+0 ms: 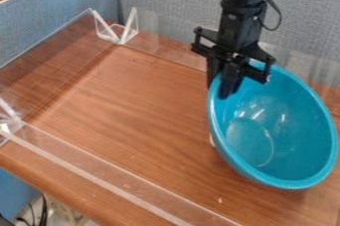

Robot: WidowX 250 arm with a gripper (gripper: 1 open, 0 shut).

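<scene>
A large turquoise bowl is on the right of the wooden surface, tilted, with its inside facing the camera. My black gripper comes down from the top and is shut on the bowl's upper left rim. Only a small white bit shows at the bowl's left edge; the rest of that white object is hidden behind the bowl.
Clear low walls with white corner brackets edge the wooden surface. The left and middle of the surface are clear. A grey padded wall stands behind, and cables show at the bottom left.
</scene>
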